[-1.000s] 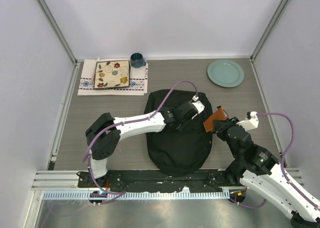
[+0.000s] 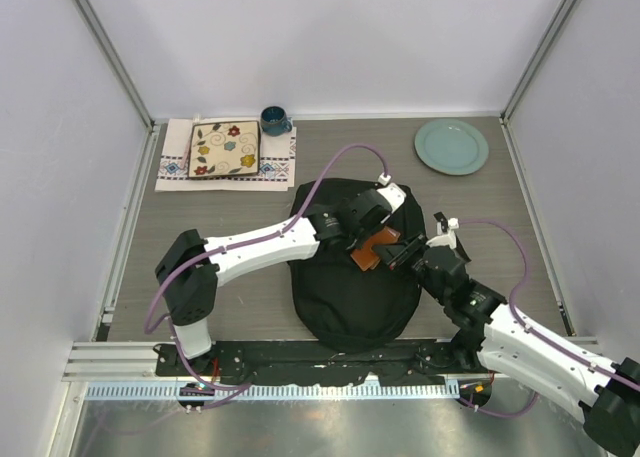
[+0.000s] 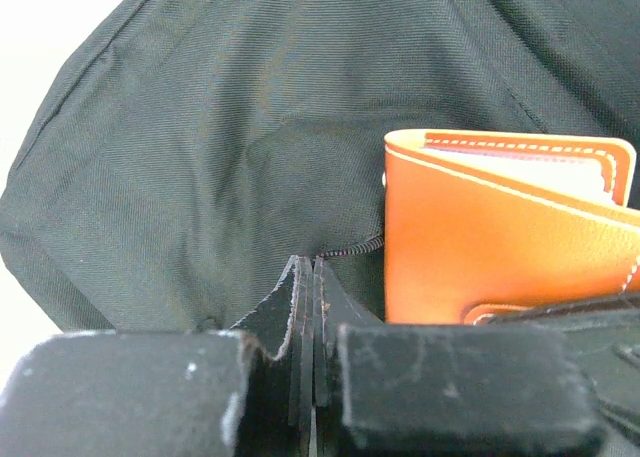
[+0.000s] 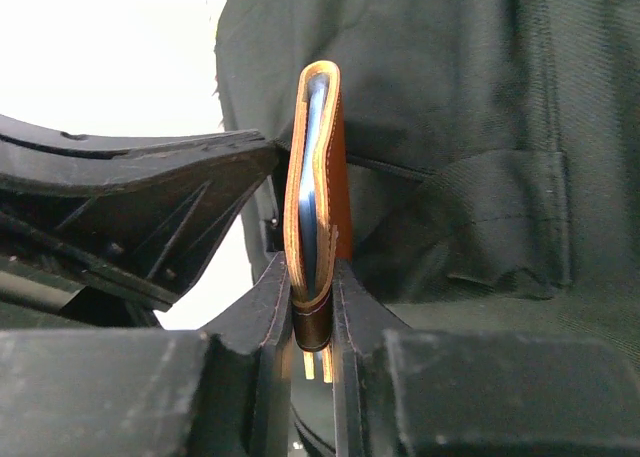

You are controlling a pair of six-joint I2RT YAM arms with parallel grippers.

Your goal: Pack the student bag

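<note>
An orange leather wallet is over the black bag. My right gripper grips it by a narrow end, its folded edges upright between the fingers in the right wrist view. My left gripper is shut with nothing between its fingers, just left of the wallet at the bag's dark fabric, where a short zipper shows. In the top view both grippers meet over the bag's upper part, partly hiding the wallet.
A patterned pouch lies on a placemat at the back left, with a blue mug beside it. A teal plate is at the back right. The tabletop left of the bag is clear.
My right gripper has carried the wallet leftward from the bag's right edge to over its middle, close to the left gripper. The left arm has shifted slightly.
</note>
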